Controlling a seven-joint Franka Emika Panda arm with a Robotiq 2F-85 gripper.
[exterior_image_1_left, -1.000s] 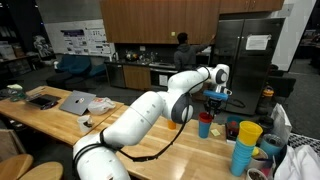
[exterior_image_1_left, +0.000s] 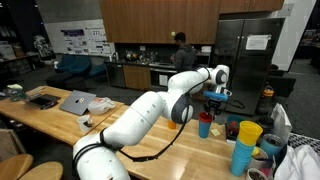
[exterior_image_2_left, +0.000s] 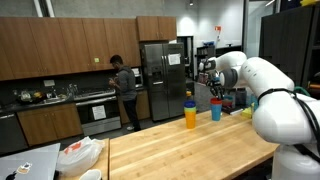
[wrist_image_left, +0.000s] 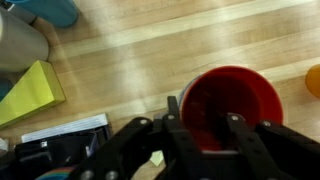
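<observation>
A red cup (wrist_image_left: 245, 92) shows from above in the wrist view, its mouth toward the camera. In exterior view 2 this red cup (exterior_image_2_left: 215, 101) sits at the top of a blue cup (exterior_image_2_left: 216, 114) on the table; exterior view 1 also has the blue cup (exterior_image_1_left: 204, 130) with red above it. My gripper is at the near rim of the red cup, its fingers apart. One finger appears outside the wall and the other over the mouth. Contact with the wall cannot be made out.
An orange cup (wrist_image_left: 314, 80) stands beside the red one. Stacked yellow and blue cups (exterior_image_1_left: 245, 145) and a cluttered bin are at the right in exterior view 1. A yellow block (wrist_image_left: 32, 92) lies nearby. The wooden table (exterior_image_2_left: 170, 152) is clear in the middle.
The arm and cups show no visible movement. Only the person in the background has shifted slightly.
</observation>
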